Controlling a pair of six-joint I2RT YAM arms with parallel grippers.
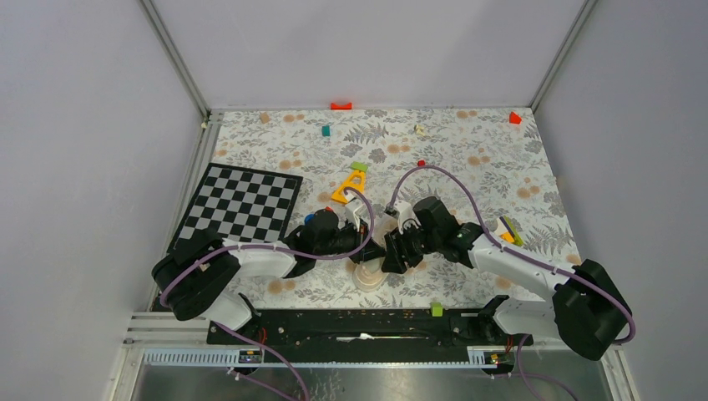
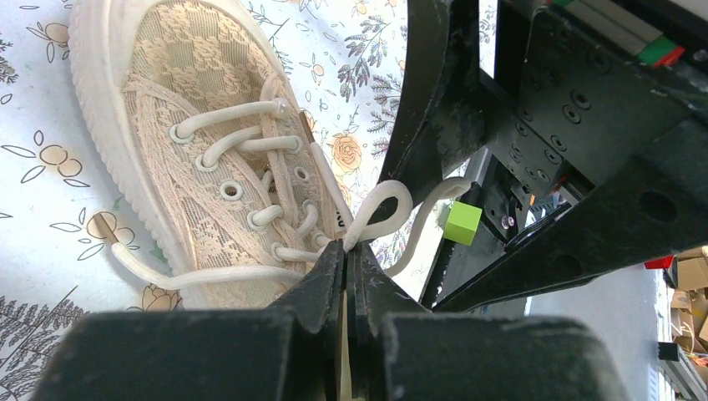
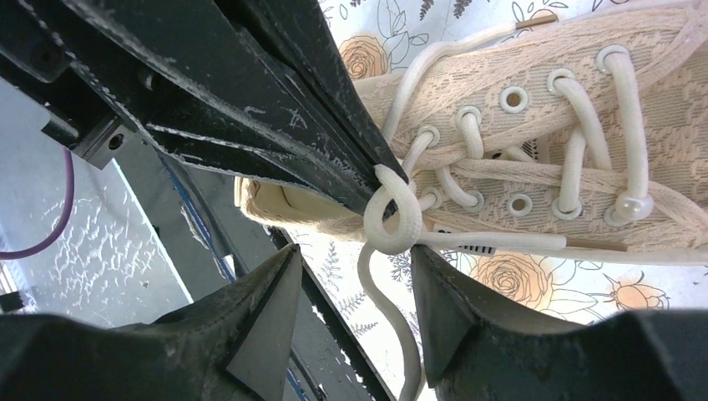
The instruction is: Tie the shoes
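A beige canvas shoe [image 2: 167, 117] with white laces lies under both grippers. My left gripper is shut on the lace at the base of an upright loop; in the right wrist view that loop [image 3: 401, 225] hangs at its fingertips. One loose lace end [image 2: 167, 276] lies across the shoe toward the left. My right gripper [image 1: 392, 251] stands part open just right of the left one; in its wrist view a lace strand [image 3: 380, 301] runs down between its fingers, which are apart.
A checkerboard [image 1: 234, 200] lies at left, an orange piece [image 1: 351, 184] behind the grippers, a green cube [image 2: 462, 222] at the front edge. The back of the table is mostly clear.
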